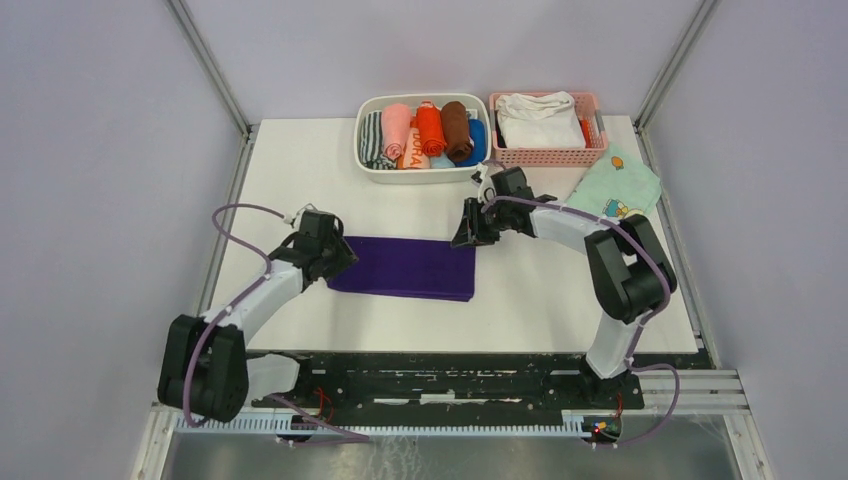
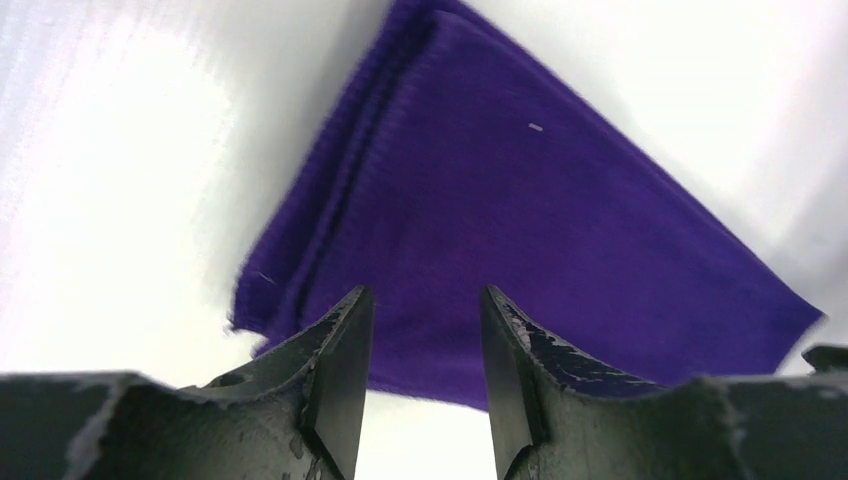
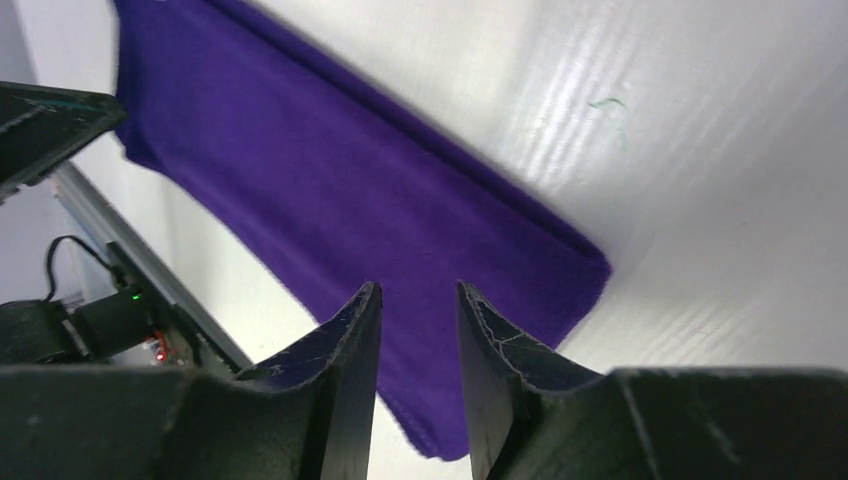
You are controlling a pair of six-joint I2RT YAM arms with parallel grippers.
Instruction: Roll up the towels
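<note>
A purple towel (image 1: 405,265) lies folded into a long rectangle on the white table, its edges slightly crooked. My left gripper (image 1: 340,255) hangs over its left end; in the left wrist view the fingertips (image 2: 350,305) point down over the cloth, apart, with nothing seen held. My right gripper (image 1: 470,232) is above the upper right corner of the towel. In the right wrist view its fingers (image 3: 350,350) are parted over the purple cloth, and nothing is seen between them.
A white bin (image 1: 370,170) of rolled towels stands at the back centre, beside a pink basket (image 1: 545,157) holding white cloths. A mint towel (image 1: 605,190) lies at the back right. The table's left and front strips are clear.
</note>
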